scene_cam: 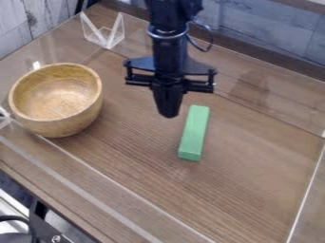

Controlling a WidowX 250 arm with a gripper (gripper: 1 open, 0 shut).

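The black gripper [170, 102] hangs from the arm at the top centre, above the wooden table; its fingers look shut, with nothing seen between them. A green rectangular block [193, 133] lies on the table just right of and below the gripper, apart from it. A tan wooden bowl [53, 102] sits at the left.
A clear plastic stand sits at the back left. The table [235, 190] is clear at the right and front. A cable lies past the table's lower-left edge.
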